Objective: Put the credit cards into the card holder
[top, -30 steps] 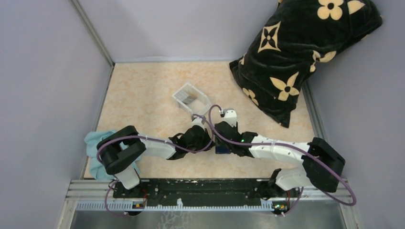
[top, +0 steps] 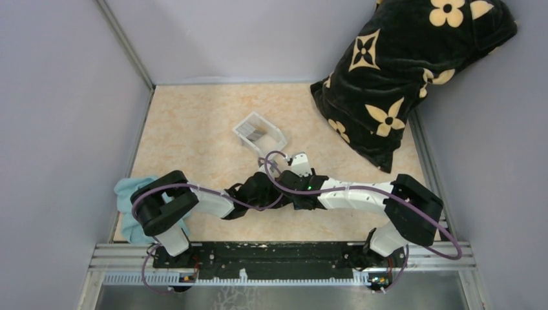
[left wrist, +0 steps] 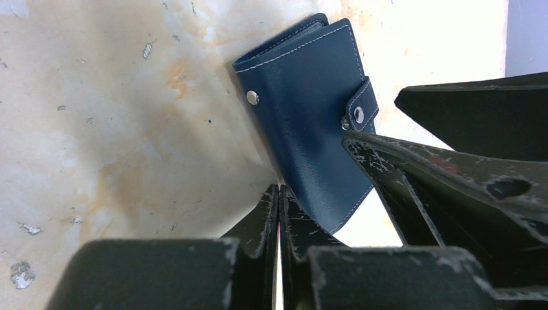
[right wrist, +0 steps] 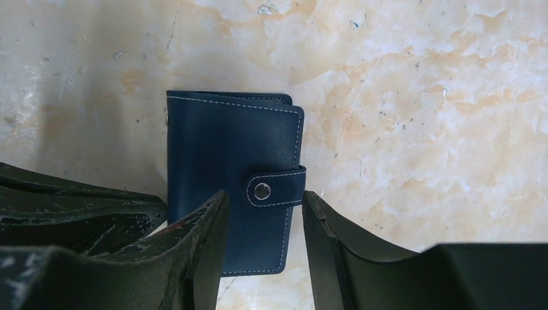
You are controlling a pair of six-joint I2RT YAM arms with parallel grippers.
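Note:
The dark blue card holder (right wrist: 207,152) lies flat on the table, folded, its snap strap unfastened and loose over its face. In the left wrist view, my left gripper is shut at the lower end of the holder's long folded edge, with nothing visible between its fingers; whether it touches the edge is unclear. My right gripper is part open above the holder, one finger over its face near the strap and the other just past the strap's edge. From the top, the arms hide most of the holder. Credit cards cannot be made out clearly.
A white open box (top: 271,137) with grey striped contents stands just beyond the grippers. The black patterned pillow (top: 381,84) covers the back right, and a light blue cloth (top: 129,226) lies front left. The two grippers are very close together.
My right arm has moved left, toward the left gripper, covering more of the card holder. The left arm has shifted only slightly, and the box has stayed in place.

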